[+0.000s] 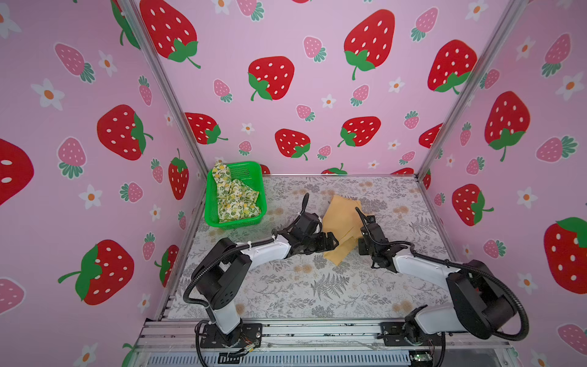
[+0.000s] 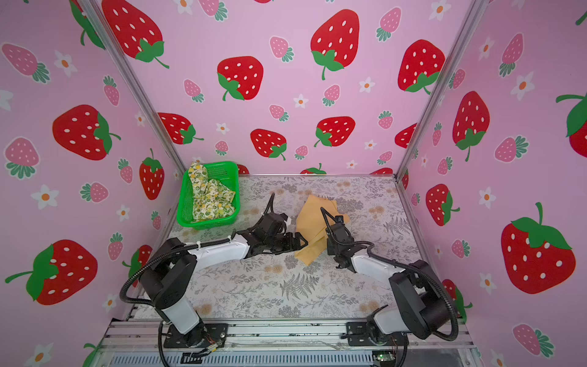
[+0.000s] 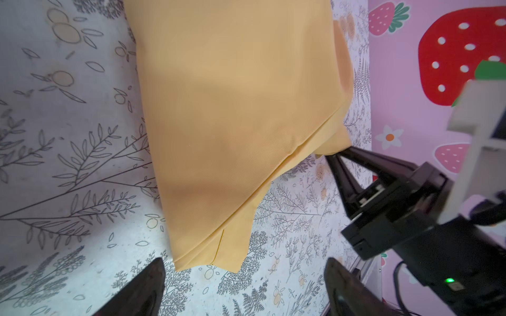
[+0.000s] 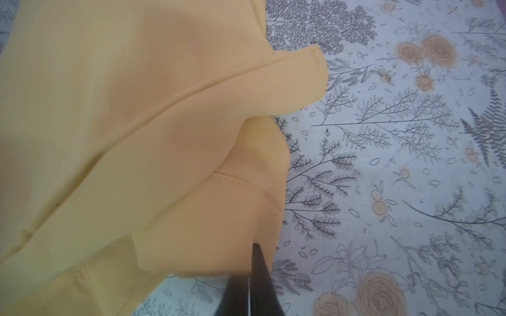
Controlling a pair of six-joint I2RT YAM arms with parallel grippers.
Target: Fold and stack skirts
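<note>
A yellow-orange skirt (image 1: 340,215) lies creased on the table, its near end narrowing to a corner and a diagonal fold crossing it. My left gripper (image 1: 333,242) is open at the cloth's left edge; in the left wrist view its fingers (image 3: 139,292) are spread wide, short of the near corner, nothing between them. On the cloth's right side, my right gripper (image 1: 362,244) is shut on a bit of its edge. The right wrist view shows raised cloth (image 4: 210,242) running to the closed fingertips (image 4: 256,258); the pinched part is mostly hidden.
At the back left stands a green basket (image 1: 261,205) with lemon-patterned cloth (image 1: 235,202) inside. Bare table shows in front of the skirt and to its right. Pink walls enclose the sides and back.
</note>
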